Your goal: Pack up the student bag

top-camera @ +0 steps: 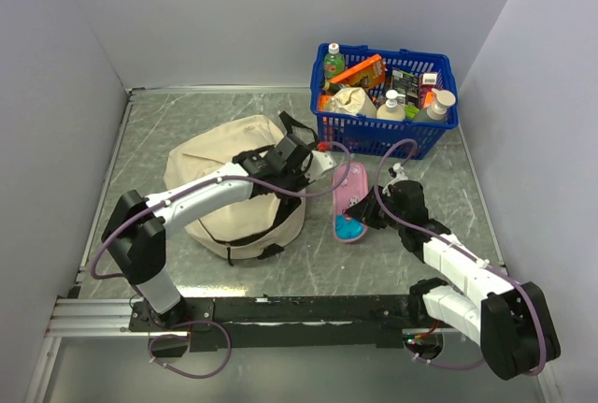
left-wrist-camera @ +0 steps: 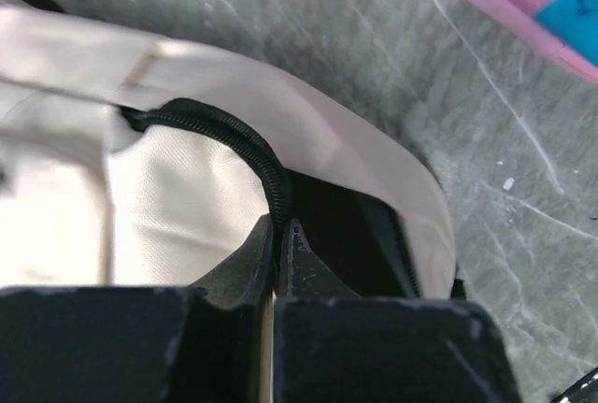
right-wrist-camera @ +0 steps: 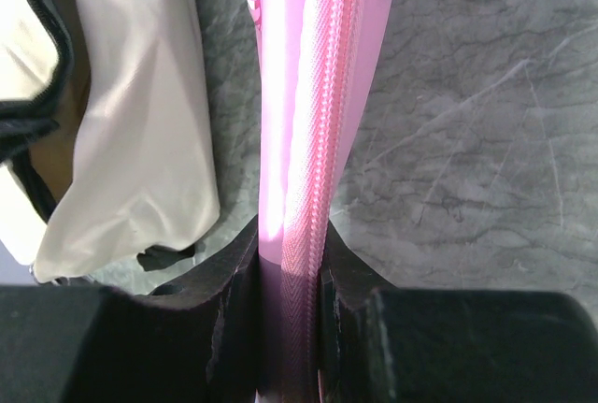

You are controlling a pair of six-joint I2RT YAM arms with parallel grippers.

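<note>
A cream bag [top-camera: 210,151] lies on the left half of the table, its dark zipped mouth partly open toward the front right. In the left wrist view, my left gripper is shut on the black zipper edge [left-wrist-camera: 210,122] of the bag's opening, with dark lining visible beside it. Right of the bag is a pink and blue pencil case [top-camera: 349,188]. My right gripper has its fingers closed around the pencil case's zipped side [right-wrist-camera: 322,132], which runs upward from the fingers in the right wrist view.
At the back right stands a blue basket [top-camera: 378,134] filled with bottles, boxes and a cloth item. Grey tabletop [top-camera: 411,263] is bare at the front right, and a strip between bag and pencil case is clear.
</note>
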